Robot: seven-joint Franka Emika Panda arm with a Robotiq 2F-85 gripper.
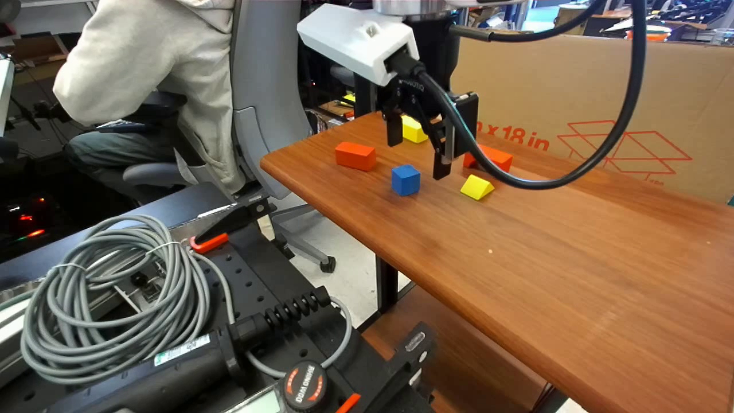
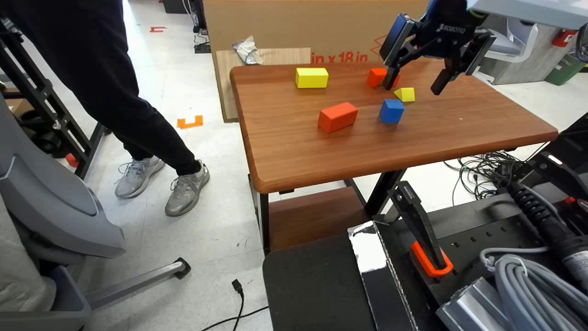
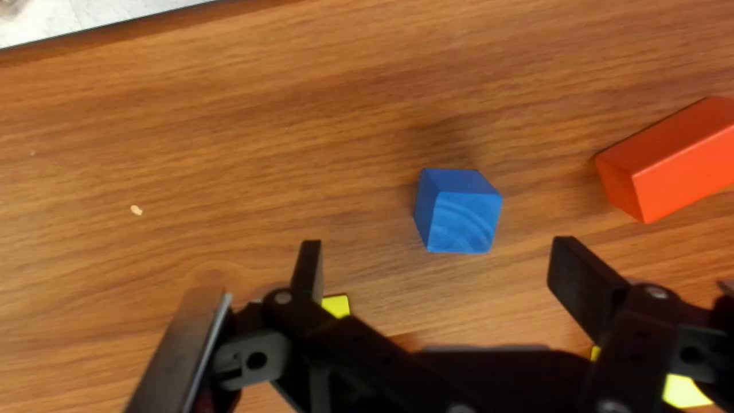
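Observation:
My gripper (image 1: 417, 155) hangs over the table with its fingers wide open and nothing between them. In the wrist view a blue cube (image 3: 461, 213) lies on the wood, ahead of the gap between the fingertips and apart from both. An orange block (image 3: 678, 158) sits to its right there. A small yellow triangular block (image 2: 405, 94) rests close to the cube in exterior view 2. Farther back is an orange arch (image 1: 492, 157), partly covered by the gripper and cable in exterior view 1. A larger yellow block (image 2: 312, 78) stands near the far edge.
The wooden table (image 1: 585, 275) is bare across its near right part in exterior view 1. A big cardboard box (image 1: 585, 103) stands along its back edge. A black cable (image 1: 550, 184) loops from the arm above the table.

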